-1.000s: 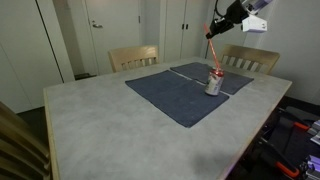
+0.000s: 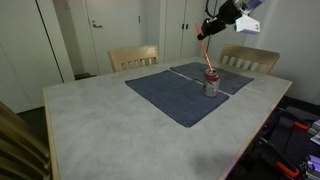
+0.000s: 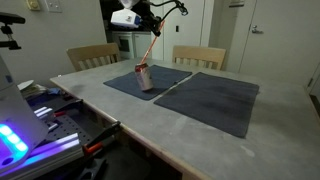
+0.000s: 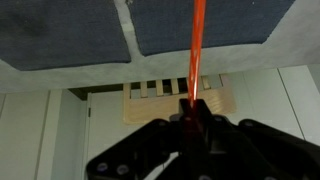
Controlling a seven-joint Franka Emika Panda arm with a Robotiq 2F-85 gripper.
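Note:
My gripper is shut on a thin orange stick (image 4: 197, 48), which runs out of the fingers in the wrist view. In exterior view 1 the stick (image 2: 205, 51) slants down from the gripper (image 2: 204, 34) to a can (image 2: 211, 86) with reddish and pale parts. The stick's lower end meets the can's top; whether it is inside or attached cannot be made out. Exterior view 2 shows the can (image 3: 144, 79) over the dark mat, slightly tilted, below the gripper (image 3: 155, 31). Contact between can and mat is unclear.
Dark mats (image 2: 174, 94) lie on the pale table (image 2: 90, 125), with a light strip between them. The table's left part in exterior view 1 is bare. Wooden chairs (image 2: 134, 58) stand around it. A dark stand with cables is near the front right edge.
Over the last second the stick and the can have shifted slightly left in exterior view 1. The can has turned, showing more red and less white.

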